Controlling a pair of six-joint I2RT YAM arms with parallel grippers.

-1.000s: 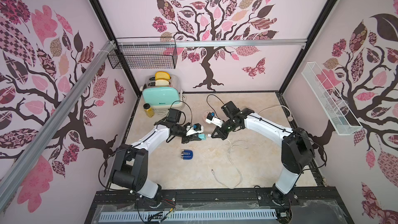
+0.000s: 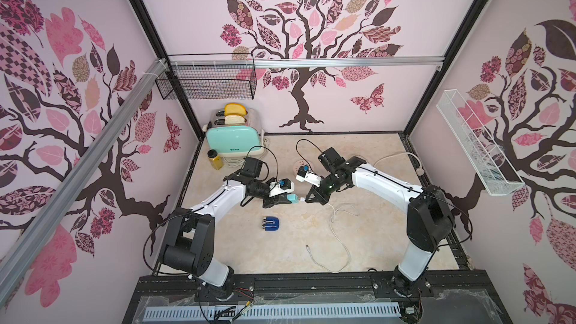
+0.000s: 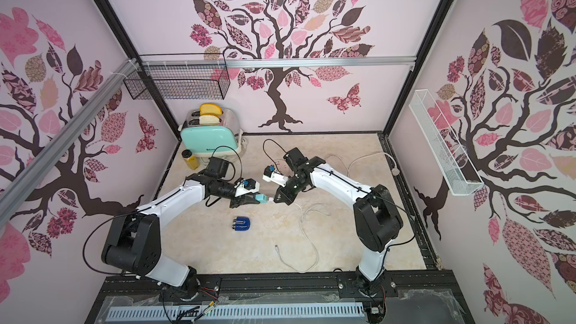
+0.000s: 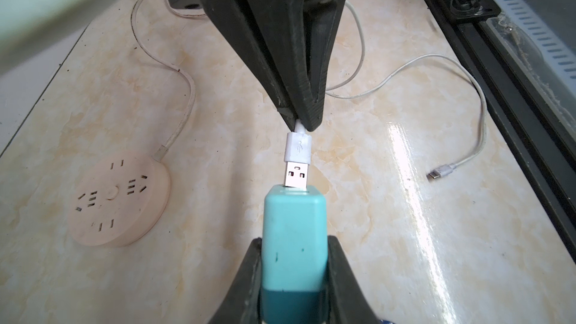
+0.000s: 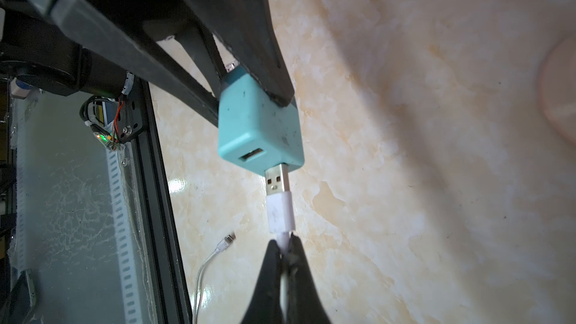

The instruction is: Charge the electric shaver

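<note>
A teal charger block (image 4: 294,234) is held in my left gripper, shut on its sides above the table. My right gripper is shut on the white cable just behind its USB-A plug (image 5: 279,210). In the right wrist view the plug's metal end meets the block's face at its edge, beside a visible slot (image 5: 251,154); much of the metal shows outside, and whether any of it is inside is unclear. The cable's other end, a small connector (image 4: 441,171), lies on the table. A blue shaver (image 2: 270,223) rests on the table below my left gripper.
A round pink socket strip (image 4: 120,198) sits on the table behind the grippers. The teal toaster (image 2: 232,139) and a yellow jar (image 2: 214,159) stand at the back left. The table's front middle holds only loose cable.
The right gripper has shifted very slightly, with its wrist a little to the left. The left arm and the shaver look still.
</note>
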